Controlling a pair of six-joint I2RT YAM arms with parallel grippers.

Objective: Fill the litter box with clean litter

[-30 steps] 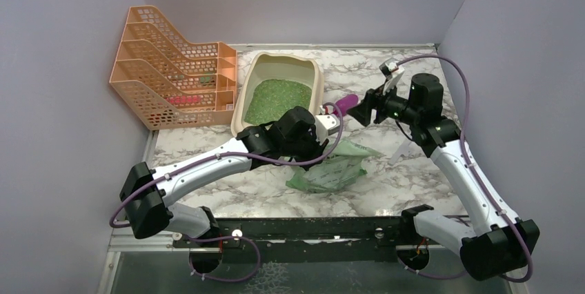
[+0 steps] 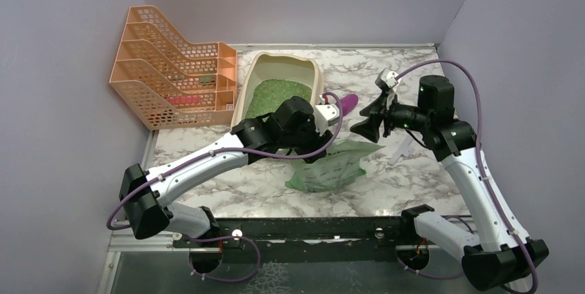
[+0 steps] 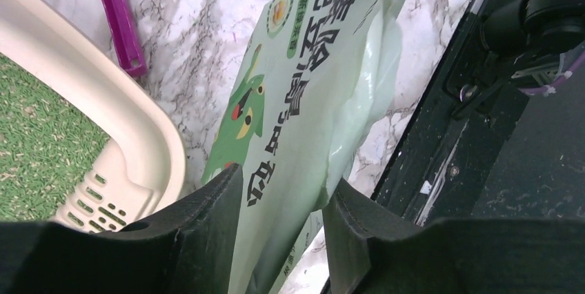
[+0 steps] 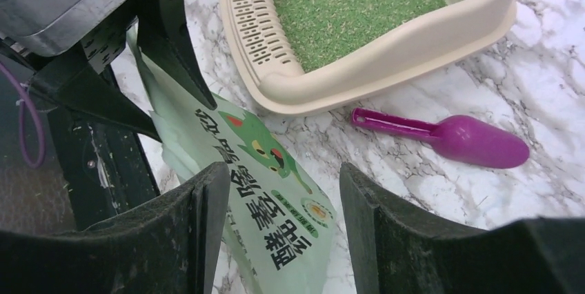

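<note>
A pale green litter bag point(image 2: 325, 177) stands on the marble table, its printed face towards the cream litter box point(image 2: 315, 66). Green litter point(image 2: 278, 94) lies in the box. My left gripper is open around one end of the bag's upper edge, its fingers apart on either side; whether they touch it is unclear. Above the other end hangs my right gripper, its fingers parted. In the right wrist view the bag shows clearly in the gap between those fingers. A purple scoop point(image 4: 476, 141) lies beside the box.
An orange tiered rack point(image 2: 172, 73) stands at the back left, with small pink and green items inside. Bare marble point(image 2: 414, 183) spreads right of the bag. The black front rail point(image 2: 310, 228) lies close to the bag.
My right gripper is now closer to the bag and a little further right, away from the left one. The left arm has barely moved; the bag's upper right corner sits slightly higher.
</note>
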